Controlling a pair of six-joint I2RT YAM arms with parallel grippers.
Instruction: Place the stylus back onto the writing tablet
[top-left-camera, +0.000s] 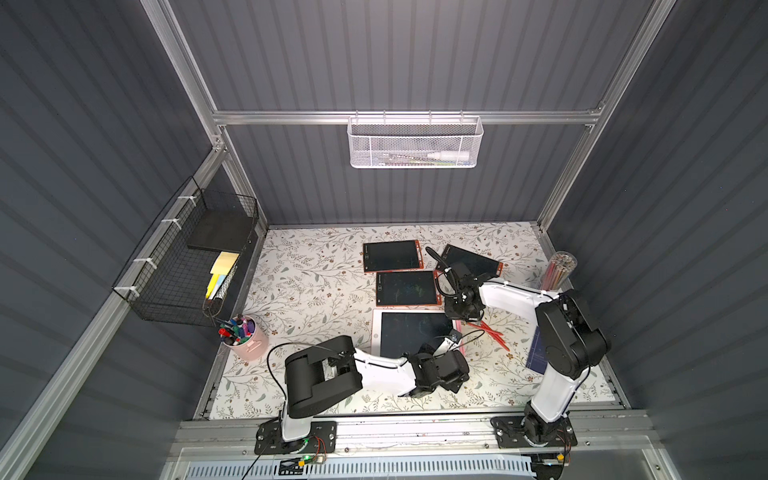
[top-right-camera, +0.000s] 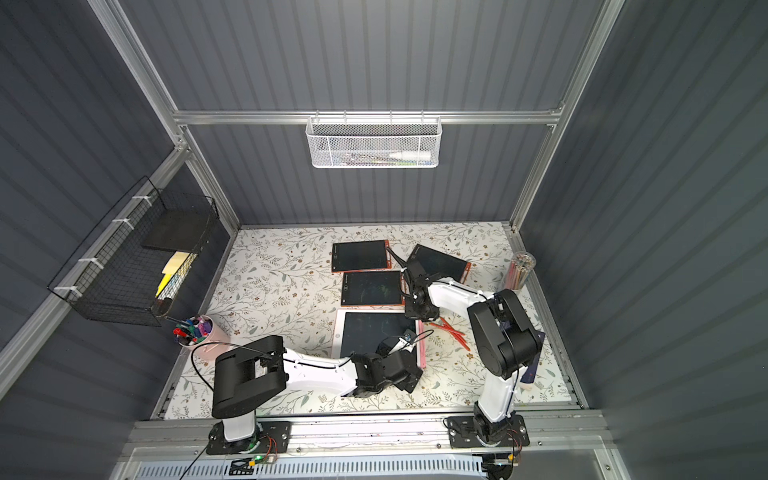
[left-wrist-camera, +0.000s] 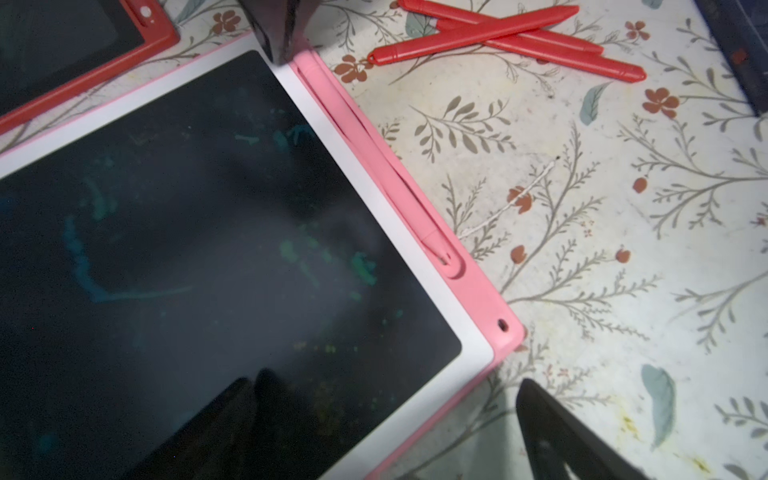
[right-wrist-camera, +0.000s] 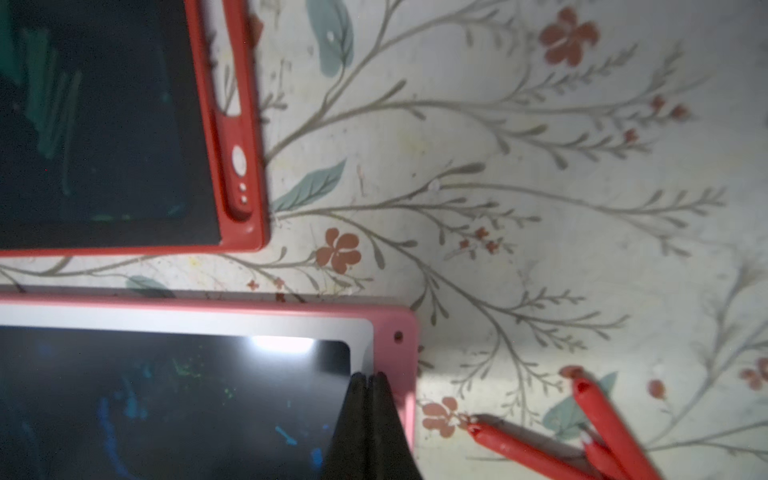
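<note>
The pink-edged writing tablet (left-wrist-camera: 272, 240) lies flat at the table's front middle, its white frame around a dark, faintly scribbled screen. Along its right border a pink stylus (left-wrist-camera: 412, 209) rests lengthwise in the groove, its lower end at the groove's rounded end. My right gripper is shut over the tablet's far right corner, with nothing showing between its fingers; in the left wrist view its dark tip (left-wrist-camera: 278, 48) covers the stylus's upper end. Above the tablet's near right corner my left gripper stands open and empty.
Three red styluses (left-wrist-camera: 496, 40) lie crossed on the table, right of the tablet. Red-framed tablets (top-left-camera: 408, 288) lie behind it. A clear cup (top-left-camera: 558, 270) stands at the right, a pink pen cup (top-left-camera: 249, 344) at the left. Bare table lies left of the tablet.
</note>
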